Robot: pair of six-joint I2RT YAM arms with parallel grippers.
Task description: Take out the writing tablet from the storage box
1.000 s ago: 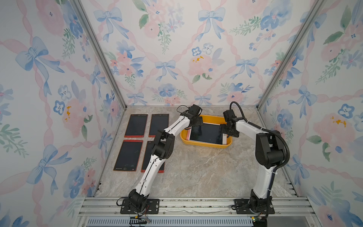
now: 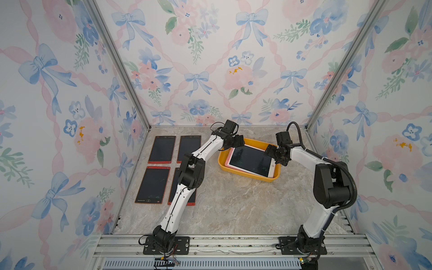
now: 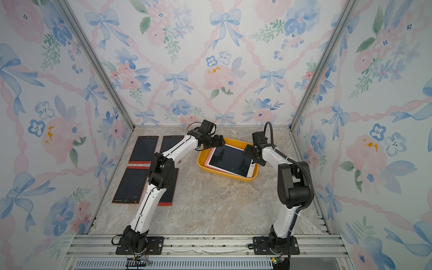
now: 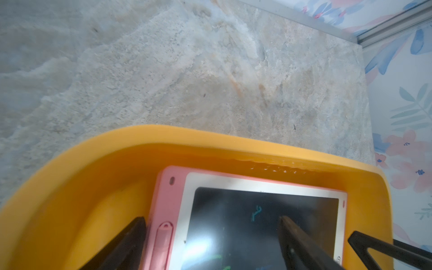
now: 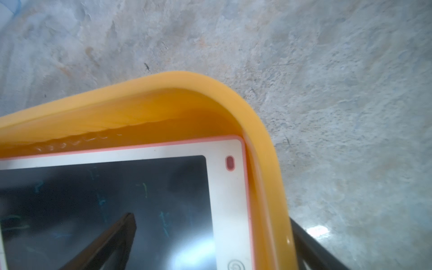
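A pink and white writing tablet [image 2: 250,160] with a dark screen lies in the yellow storage box [image 2: 246,174]. In the left wrist view, the fingers of my left gripper stand apart, one beside the pink left end of the tablet and the other over its screen. My right gripper is open across the box's right wall. One of its fingers [image 5: 118,238] is over the screen, while the other [image 5: 310,245] is outside the wall. The tablet's right end sits close against that wall. How deep the fingertips reach is hidden.
Several dark tablets with red edges, such as the front left one [image 2: 152,184], lie on the left of the table, one partly under my left arm. The table in front of the box [image 2: 243,207] is clear.
The box and tablet have turned, their right end coming nearer the front right. My right gripper has moved right and slightly toward the front. The left gripper has shifted only a little.
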